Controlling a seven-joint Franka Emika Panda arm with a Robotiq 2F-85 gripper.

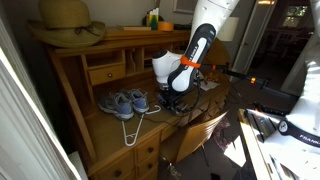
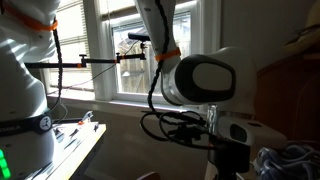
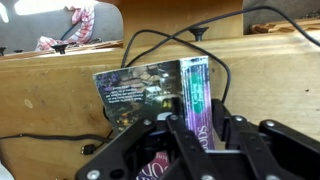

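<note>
A thin book or case (image 3: 140, 92) with a dark printed cover and a pale green and purple spine sits at my fingertips in the wrist view. My gripper is shut on it near the spine, and its dark fingers hide the lower part. Beneath the book is the wooden desk top (image 3: 270, 75). In exterior view 1 my gripper (image 1: 172, 100) is low over the desk, to the right of the shoes; the book is hard to make out there. Exterior view 2 shows the hand from another side, with the fingers in shadow.
Grey shoes (image 1: 122, 103) and a white hanger (image 1: 130, 132) lie on the desk left of my gripper. A black cable (image 3: 232, 17) loops across the wood around the book. Behind stand the desk's small drawers (image 1: 106, 73). A straw hat (image 1: 70, 22) rests on top.
</note>
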